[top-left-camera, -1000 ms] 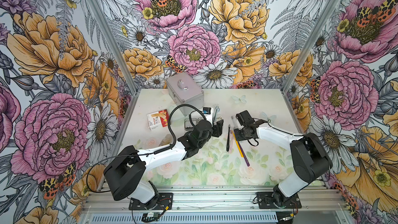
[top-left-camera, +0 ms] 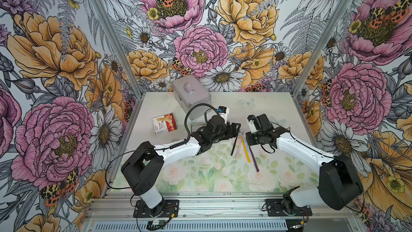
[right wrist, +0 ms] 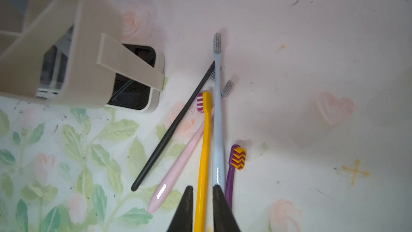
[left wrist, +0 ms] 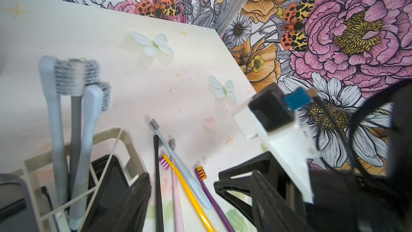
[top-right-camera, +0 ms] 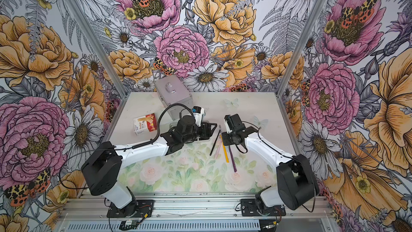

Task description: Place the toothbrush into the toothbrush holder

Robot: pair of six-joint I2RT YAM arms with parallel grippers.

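Observation:
The cream toothbrush holder [left wrist: 121, 159] stands at left in the left wrist view, with several pale blue and grey toothbrushes [left wrist: 75, 133] upright in it. Beside it on the table lie loose toothbrushes: black [right wrist: 171, 128], pink [right wrist: 171, 180], yellow [right wrist: 205, 146], light blue [right wrist: 218, 124] and purple [right wrist: 230, 178]. They cross one another, except the purple one, which is a little apart. My left gripper is open near the holder, its fingers well apart and empty. My right gripper is shut over the handle ends, with no brush seen held; contact cannot be judged.
A grey lidded box [top-left-camera: 191, 92] stands at the back left, and a red-and-white carton [top-left-camera: 164, 123] lies at left. The two grippers are close together over the brushes. Clear table extends behind and to the right.
My left gripper has moved right, toward the right gripper, and its forearm has swung. The right arm's elbow has moved outward to the right, while its gripper shifted only slightly.

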